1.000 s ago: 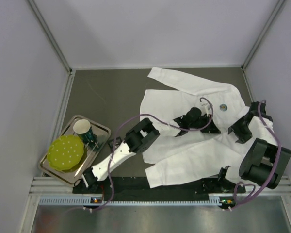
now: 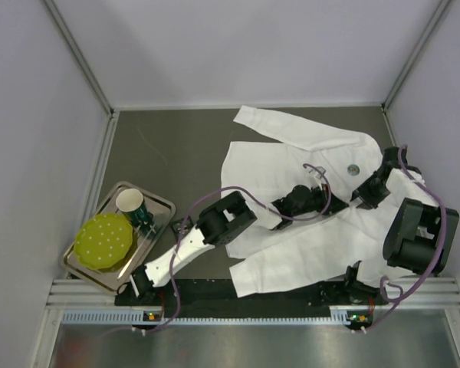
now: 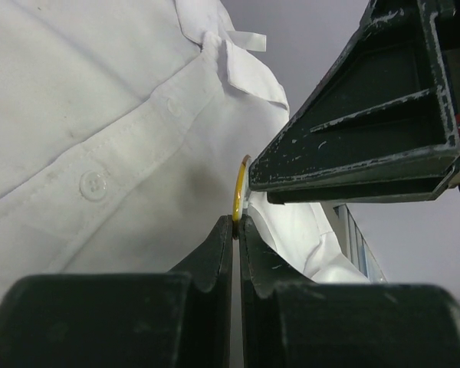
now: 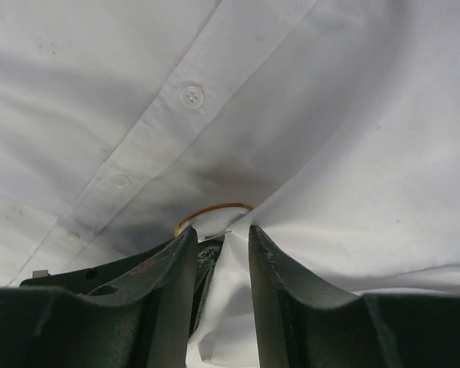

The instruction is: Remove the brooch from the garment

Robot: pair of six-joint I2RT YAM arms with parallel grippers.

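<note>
A white garment (image 2: pixel 268 172) with buttons lies spread over the table. In the left wrist view, the gold-rimmed brooch (image 3: pixel 239 192) appears edge-on at the tips of my left gripper, which is shut on it. The right wrist view shows the gold rim of the brooch (image 4: pixel 215 208) beside the black fingers of the left gripper. My right gripper is partly open, with a fold of white cloth and a thin shiny line between its fingertips. Both grippers nearly meet over the garment; whether the brooch's pin is still through the cloth cannot be told.
A small round badge-like object (image 2: pixel 353 169) lies on the garment near the right arm. At far left, a metal tray (image 2: pixel 165 207) holds a green polka-dot plate (image 2: pixel 103 240) and a mug (image 2: pixel 131 205). Bare grey table (image 2: pixel 172 146) is free at the back left.
My right gripper has shifted left and toward the back, closer to the left one. The left arm has moved slightly left and toward the front, its tips staying near the same spot on the cloth.
</note>
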